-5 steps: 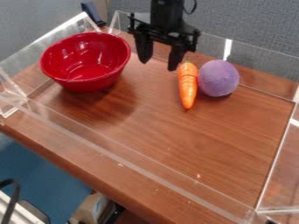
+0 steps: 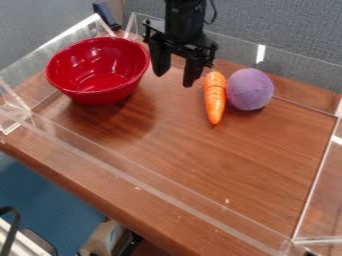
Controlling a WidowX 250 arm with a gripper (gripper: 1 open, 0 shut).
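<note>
My black gripper (image 2: pixel 178 62) hangs at the top centre, over the back of the wooden surface, between a red bowl (image 2: pixel 98 72) on the left and an orange toy carrot (image 2: pixel 215 96) on the right. Its two fingers are spread apart, with nothing visible between them. A purple round object (image 2: pixel 250 89) lies just right of the carrot.
Clear plastic walls surround the wooden table top (image 2: pixel 174 175). The front and middle of the surface are free. Dark equipment and a blue floor show at the lower left, outside the table.
My gripper has shifted slightly over the back of the table. The bowl, carrot and purple object have not visibly moved.
</note>
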